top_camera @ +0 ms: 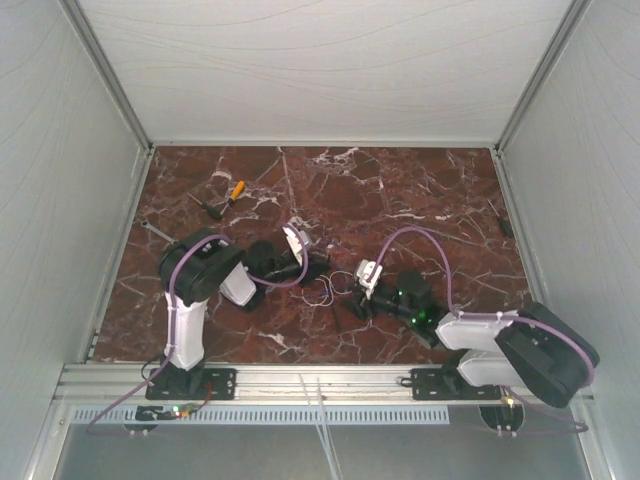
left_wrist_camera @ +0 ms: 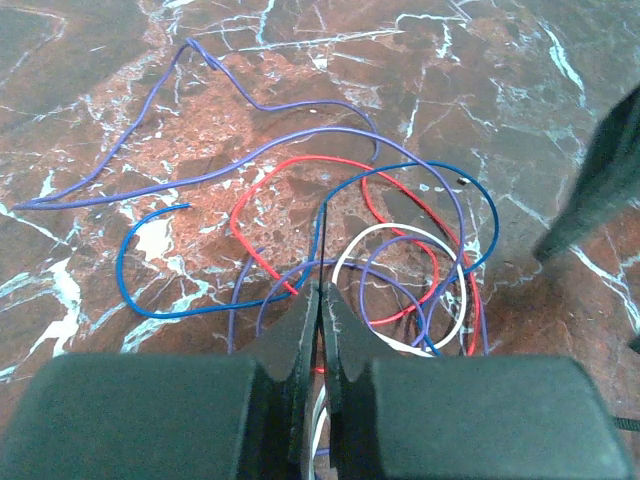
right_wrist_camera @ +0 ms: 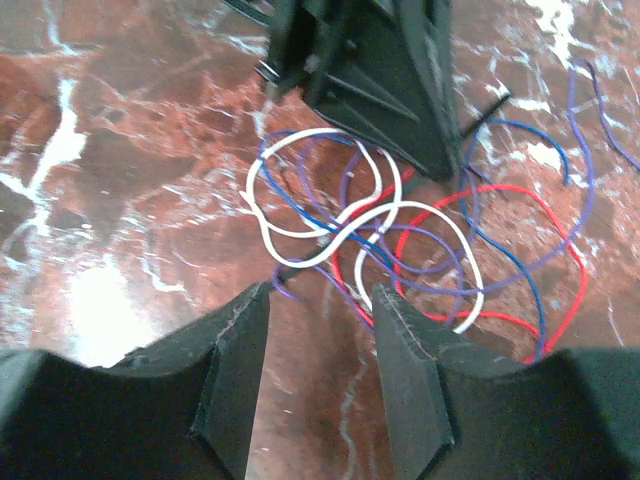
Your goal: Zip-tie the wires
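A loose tangle of white, red, blue and purple wires [left_wrist_camera: 400,250] lies on the marbled table, below my left gripper. That gripper is shut, and a thin black zip tie [left_wrist_camera: 324,235] shows at its fingertips. From the right wrist view, the zip tie runs across the wires, partly hidden by the left fingers [right_wrist_camera: 380,95]; whether it passes under or around them I cannot tell. My right gripper stands open near the white loops, with nothing between its fingers. One blurred right finger [left_wrist_camera: 600,180] shows at the left wrist view's right side.
An orange-handled screwdriver [top_camera: 236,190], a dark-handled tool [top_camera: 210,210] and a wrench [top_camera: 157,232] lie at the table's left. Another dark tool [top_camera: 505,227] is at the right edge. The back of the table is mostly clear.
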